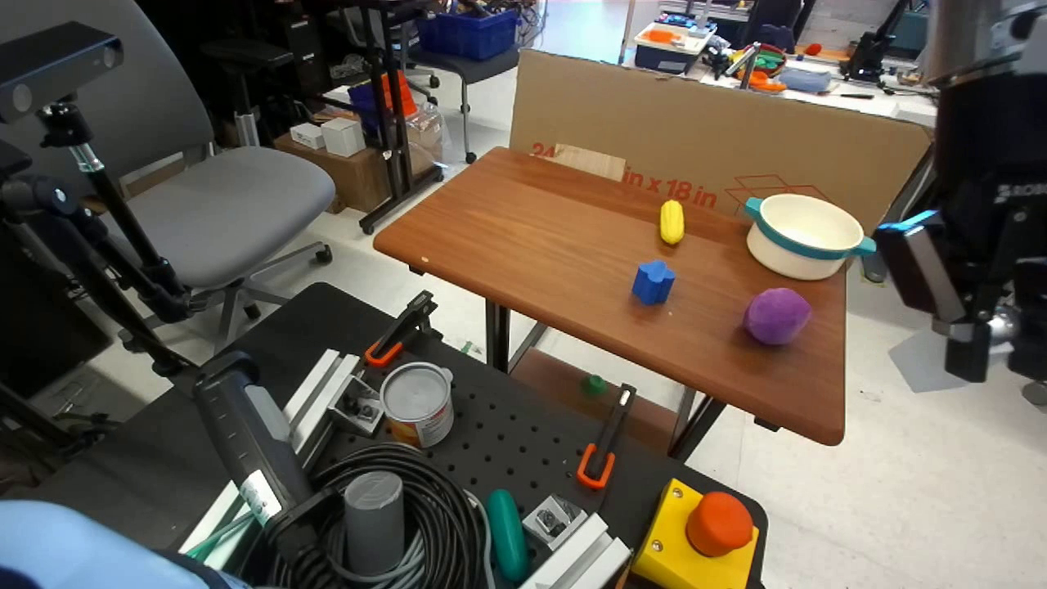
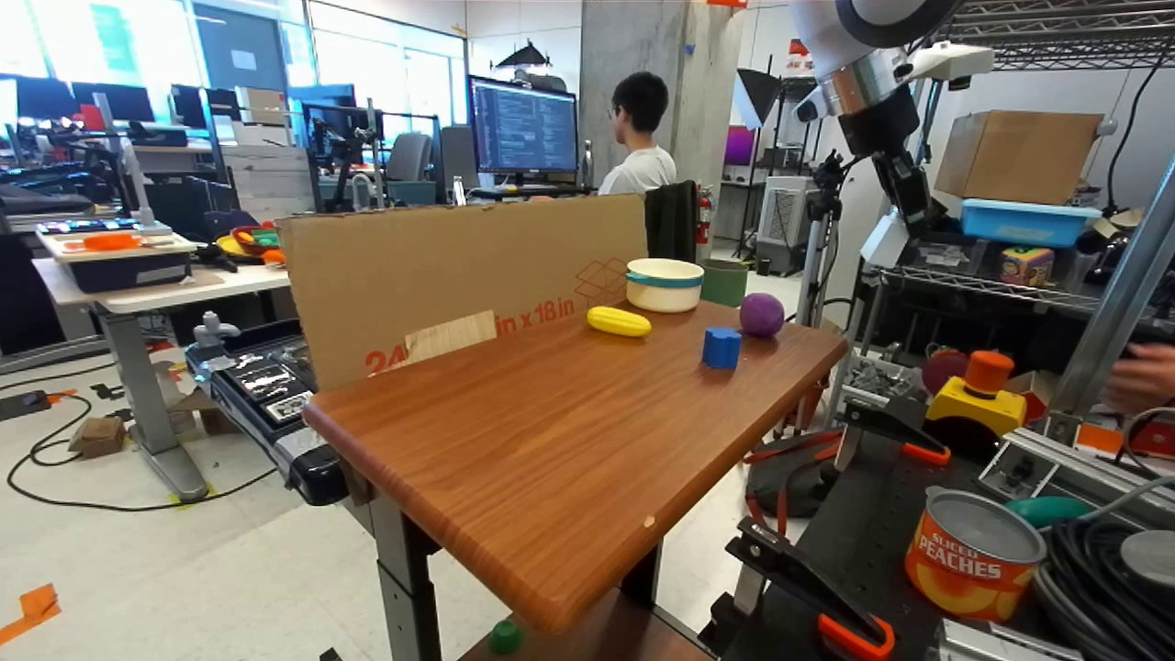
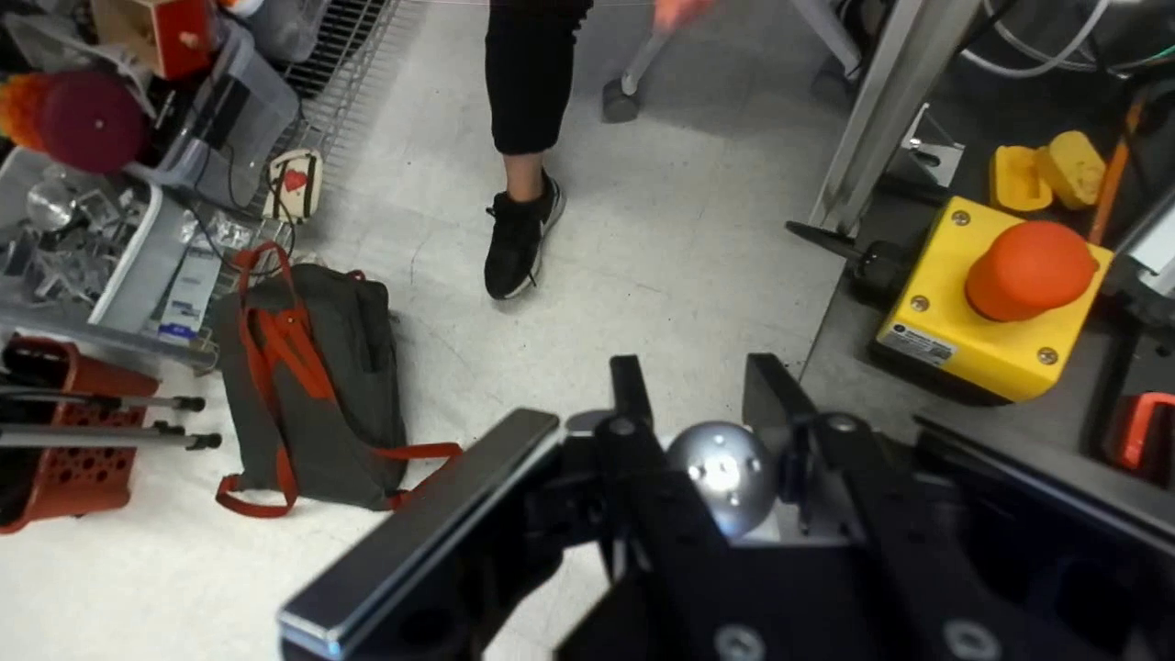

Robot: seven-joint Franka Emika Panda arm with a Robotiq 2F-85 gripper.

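My gripper is shut on a shaker with a silver, perforated, rounded top (image 3: 723,476). In exterior view 1 the gripper hangs at the right edge, past the table, with the shaker's pale body (image 1: 932,361) sticking out below it at a tilt. The same pale body (image 2: 884,240) shows under the gripper (image 2: 912,215) in exterior view 2. On the brown table (image 1: 530,231) are a cream pot (image 1: 797,259) with teal rim and handles, a yellow ribbed toy (image 1: 672,222), a blue block (image 1: 653,283) and a purple ball (image 1: 778,316).
A cardboard wall (image 1: 775,132) closes the table's back edge. The table's left half is bare. On the black bench stand a yellow box with a red button (image 3: 1024,272), a can (image 2: 976,553) and coiled cable (image 1: 427,491). Someone's leg (image 3: 526,83) is beside the bench.
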